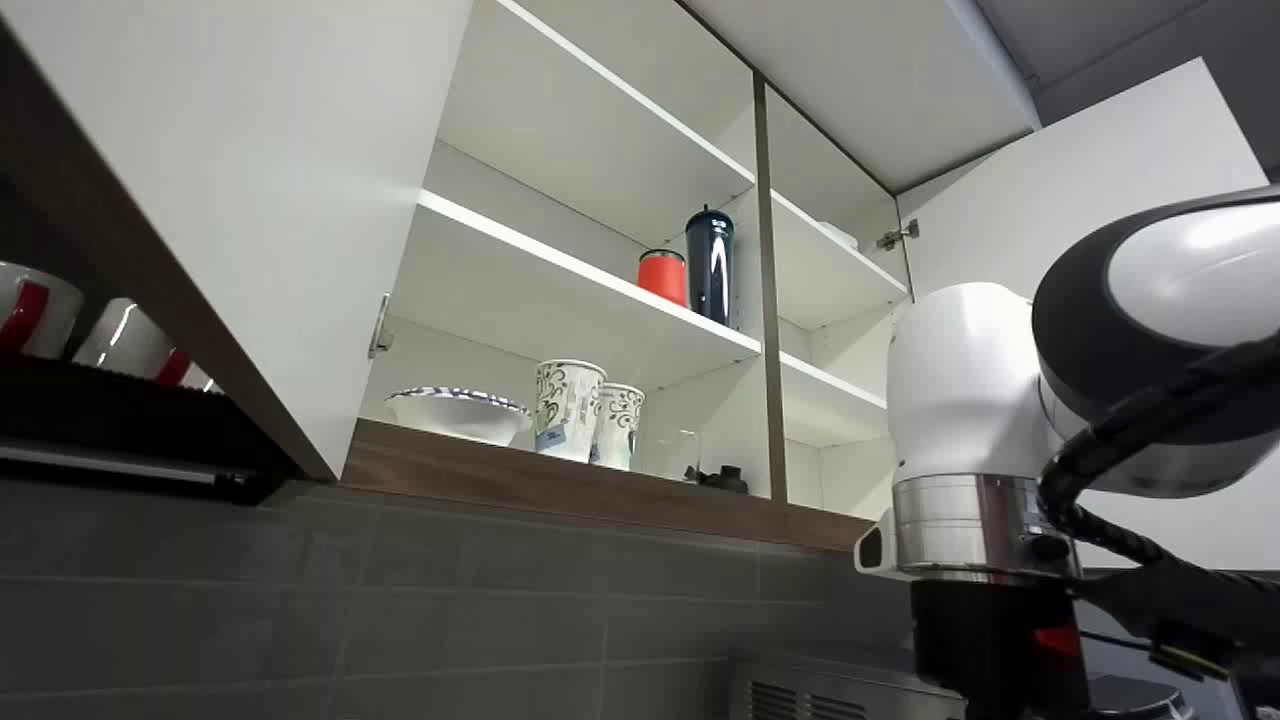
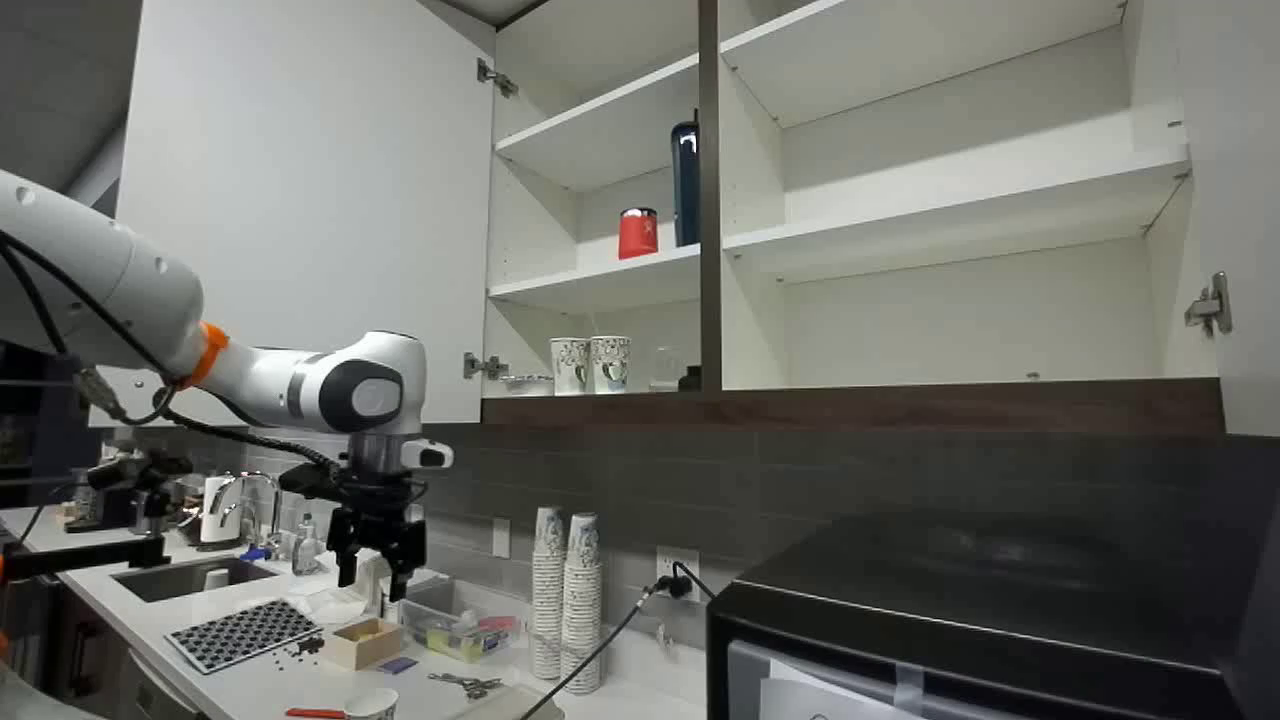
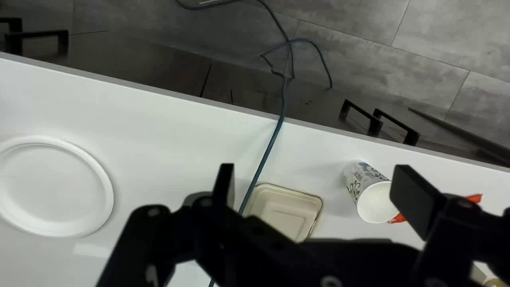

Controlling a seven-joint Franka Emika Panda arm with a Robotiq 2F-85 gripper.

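Observation:
My gripper (image 2: 373, 583) hangs pointing down above the counter, left of the shelves in exterior view 2. In the wrist view the gripper is open, its two dark fingers wide apart with nothing held between them. Below it lies a beige square container (image 3: 282, 210), partly hidden by the gripper body. A patterned paper cup (image 3: 363, 181) stands on the counter near the right finger, its open mouth facing the camera. Something orange-red (image 3: 473, 198) shows beyond that finger. At the left is a white round plate (image 3: 50, 186).
A cable (image 3: 267, 150) crosses the counter's front edge. Tall cup stacks (image 2: 547, 600) stand by the wall, left of a black appliance (image 2: 996, 588). The open cabinet holds a red tumbler (image 2: 638, 234), a dark bottle (image 2: 685, 180), two paper cups (image 1: 567, 408) and a bowl (image 1: 458, 416).

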